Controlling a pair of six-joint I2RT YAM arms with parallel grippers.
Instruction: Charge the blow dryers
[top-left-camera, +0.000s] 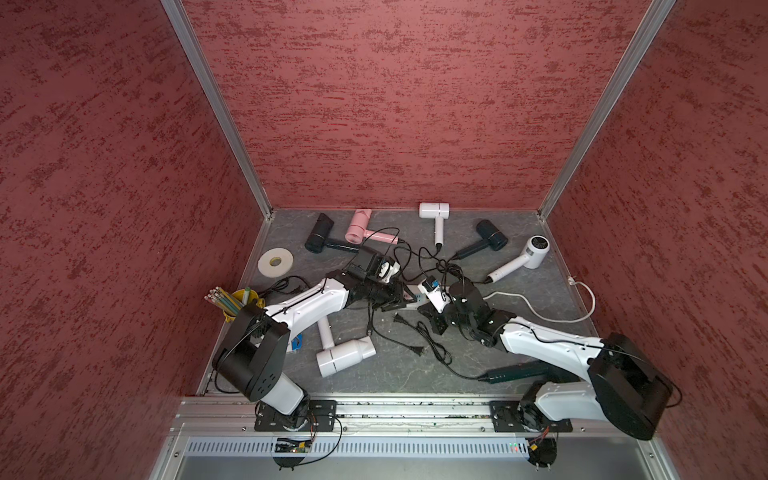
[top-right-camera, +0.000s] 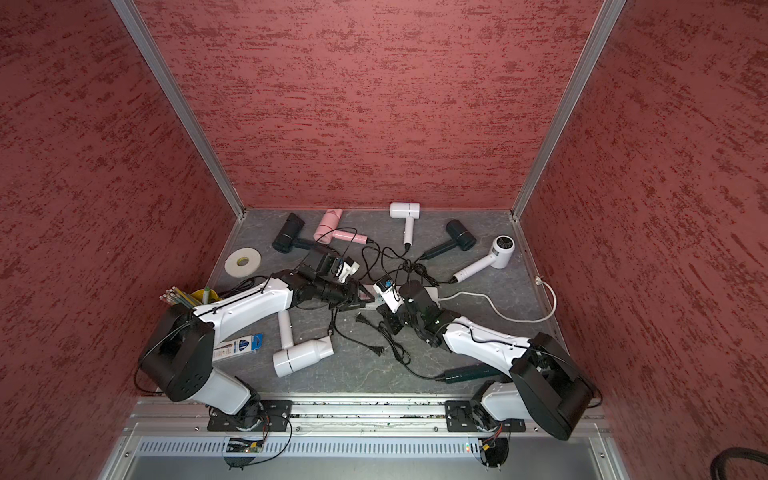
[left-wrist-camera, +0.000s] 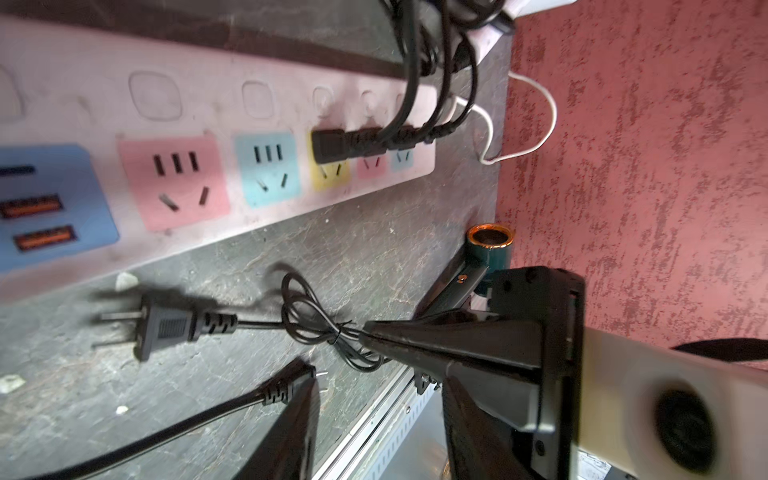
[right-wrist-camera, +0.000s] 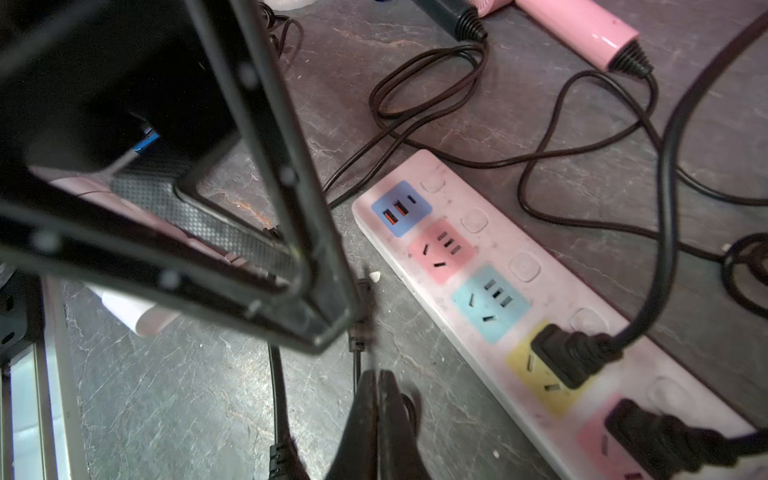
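Note:
A white power strip (left-wrist-camera: 204, 92) carries coloured sockets; black plugs sit in its yellow, far pink and far blue ones. The nearer pink socket (right-wrist-camera: 442, 252) and blue socket (right-wrist-camera: 490, 302) are empty. On the table in front lies a loose black two-pin plug (left-wrist-camera: 168, 328), its cord running to a tied coil (left-wrist-camera: 308, 312). A second plug (left-wrist-camera: 296, 385) lies closer to the front edge. My left gripper is open, nothing between its fingers. My right gripper is shut and empty above the table; the loose plug is outside its fingers.
Hair dryers stand around the strip, including a pink one (top-left-camera: 358, 225) and a large white one (top-left-camera: 345, 357). A dark green dryer (top-left-camera: 516, 372) lies at the front right. Cables (right-wrist-camera: 576, 224) tangle behind the strip. Both arms meet closely over the middle.

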